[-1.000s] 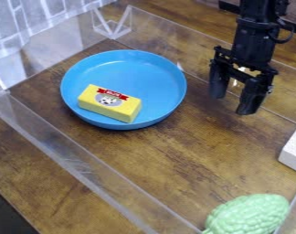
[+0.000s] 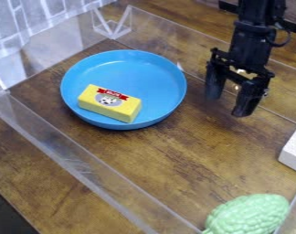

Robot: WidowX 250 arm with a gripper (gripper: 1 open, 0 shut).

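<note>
The black gripper (image 2: 230, 95) hangs low over the wooden table, right of a blue plate (image 2: 163, 78), its fingers apart and open. Nothing clear shows between them, though the dark fingers make this hard to see in detail. On the plate's lower left lies a yellow box (image 2: 109, 105) with a red and white label.
A green object (image 2: 246, 216) lies at the bottom right and a white block (image 2: 294, 144) at the right edge. Clear walls run along the left. The table below the plate is free.
The gripper has shifted very slightly to the left; the plate, box and other objects have not moved.
</note>
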